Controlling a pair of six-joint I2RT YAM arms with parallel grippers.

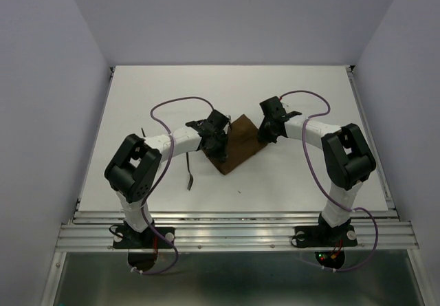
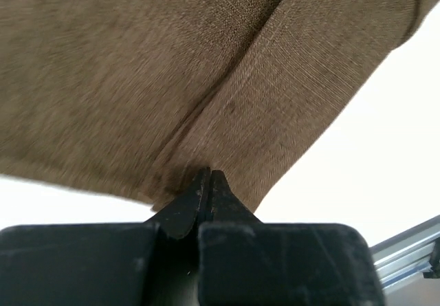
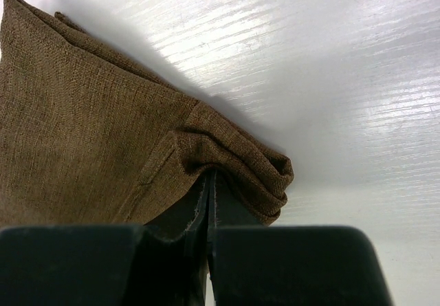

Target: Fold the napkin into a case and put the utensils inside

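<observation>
The brown napkin lies on the white table, folded over, with layered edges. My left gripper is shut and pressed down on the napkin near its lower-left part, by a folded seam, in the left wrist view. My right gripper is shut at the napkin's right end, its tips at a bunched, curled fold of cloth; whether cloth is pinched between them is hidden. A long utensil with a flat end lies left of the napkin.
Another thin dark item lies farther left, mostly behind the left arm. The white table is clear at the back and at the front right. A metal rail runs along the front edge.
</observation>
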